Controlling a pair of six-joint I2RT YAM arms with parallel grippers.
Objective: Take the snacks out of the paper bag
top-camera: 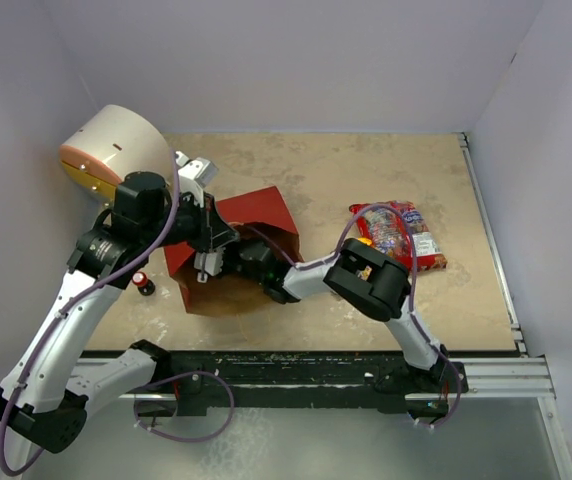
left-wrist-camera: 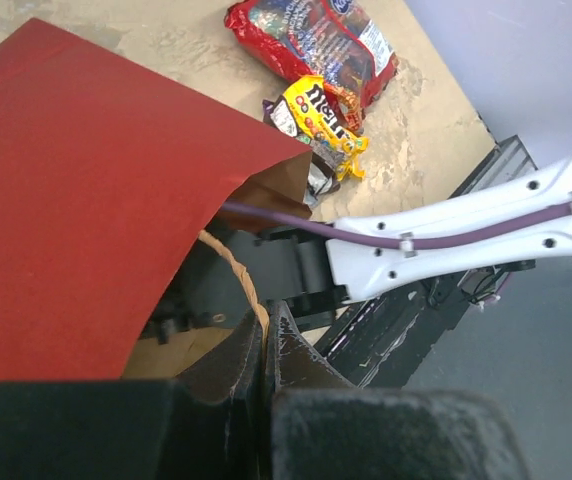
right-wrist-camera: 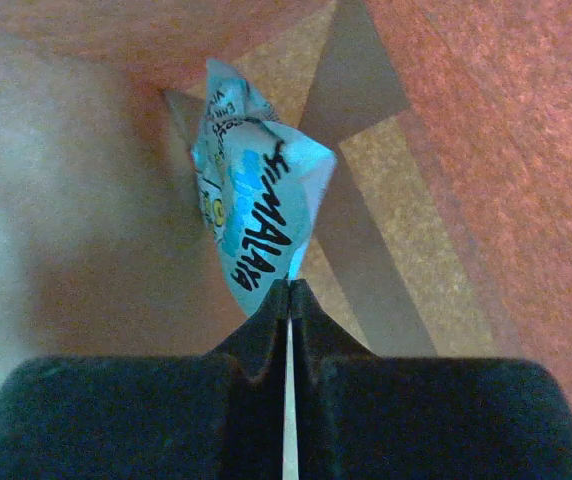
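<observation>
The red paper bag [top-camera: 259, 209] stands with its mouth open toward the front, and its twisted handle [left-wrist-camera: 234, 262] runs into the tips of my left gripper, shut on that cord. My right arm reaches into the bag. Inside, a light blue snack packet [right-wrist-camera: 266, 200] with dark lettering leans near the bag wall. My right gripper is shut, its fingertips overlapping the packet's lower end in view; whether they touch it cannot be told. Outside, at the right, lie red snack bags [left-wrist-camera: 326, 45] and a yellow M&M's packet [left-wrist-camera: 318, 118].
A small red-capped bottle [top-camera: 144, 284] stands left of the bag. A large cream and orange cylinder [top-camera: 116, 150] occupies the back left corner. The table [top-camera: 326, 170] is bare behind and between bag and snacks.
</observation>
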